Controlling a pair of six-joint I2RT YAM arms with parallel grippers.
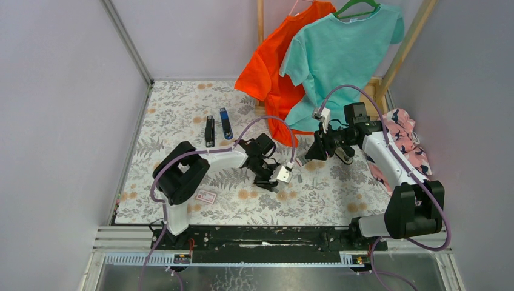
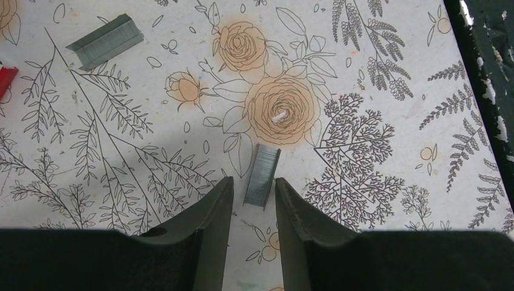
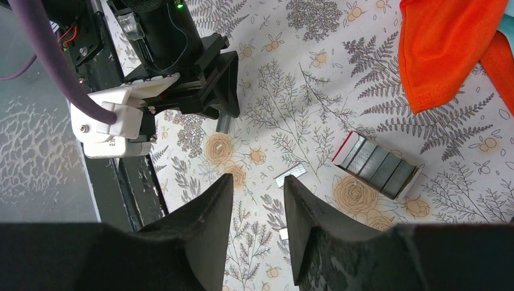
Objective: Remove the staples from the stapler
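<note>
A short staple strip [image 2: 262, 174] lies on the floral surface between the open fingers of my left gripper, low over it in the left wrist view. A second strip [image 2: 106, 42] lies upper left there. In the right wrist view, my right gripper stands open above small strips [image 3: 290, 174]; a box of staple strips [image 3: 377, 167] lies to their right. In the top view a black stapler [image 1: 210, 131] and a blue stapler [image 1: 226, 123] lie side by side behind my left arm.
A red-and-white card box [image 1: 206, 197] lies at the front left. An orange shirt [image 1: 267, 60] and a teal shirt [image 1: 339, 54] hang at the back, reaching the surface. Pink cloth [image 1: 401, 136] lies at the right. The back left is fairly clear.
</note>
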